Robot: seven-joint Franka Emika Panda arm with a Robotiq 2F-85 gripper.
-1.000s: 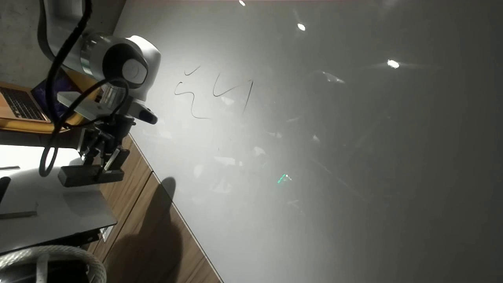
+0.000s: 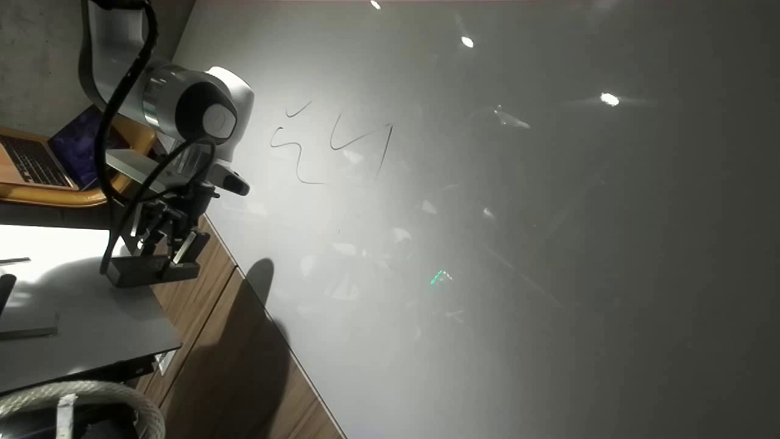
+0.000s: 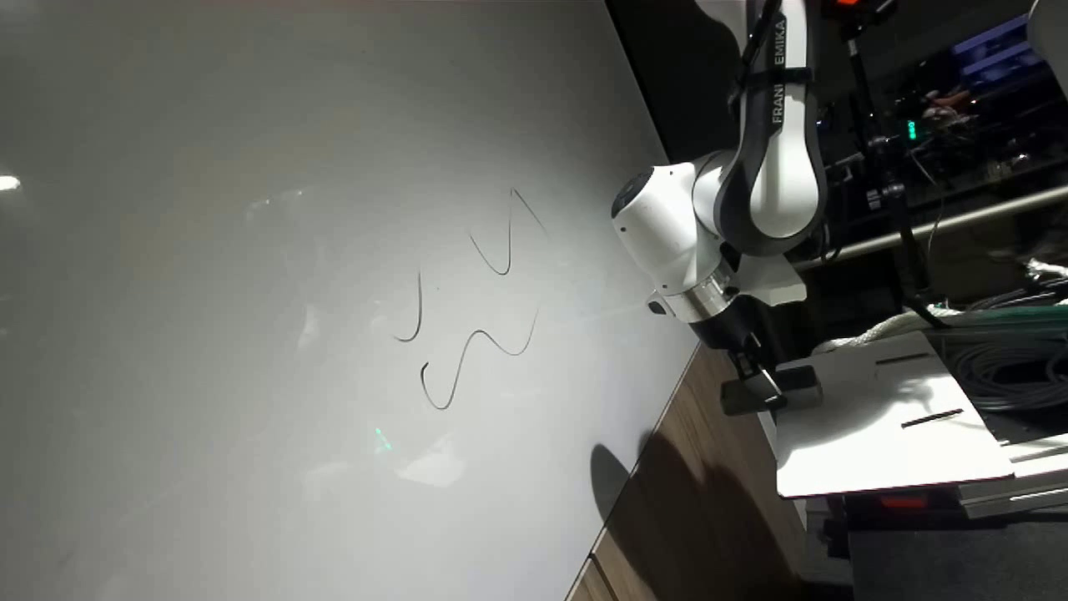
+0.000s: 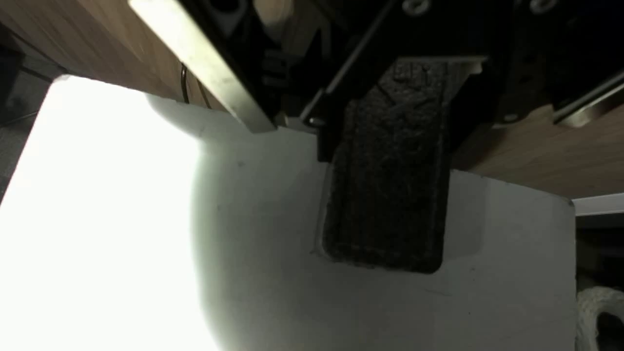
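A dark block-shaped eraser [image 2: 150, 271] is held in my gripper [image 2: 172, 252], which is shut on it. From the wrist view, the eraser [image 4: 389, 187] shows a rough black felt face, with its upper end reaching in among the dark finger parts. In exterior view 2 the eraser [image 3: 746, 396] appears beside the small white table [image 3: 881, 441]; whether it touches the table cannot be told. Black pen strokes, among them a wavy line [image 2: 299, 157], mark the large whiteboard [image 2: 548, 219]. The gripper is off to the side of the board, clear of the strokes.
Dark thin sticks, one of them a pen-like bar [image 3: 931, 417], lie on the small table. Wood panelling [image 2: 219, 329] runs along the board's edge. A laptop [image 2: 44, 157] rests on an orange chair. Cables lie coiled past the table.
My arm and gripper have shifted slightly right in exterior view 1, the eraser moving with them. The pen strokes look the same.
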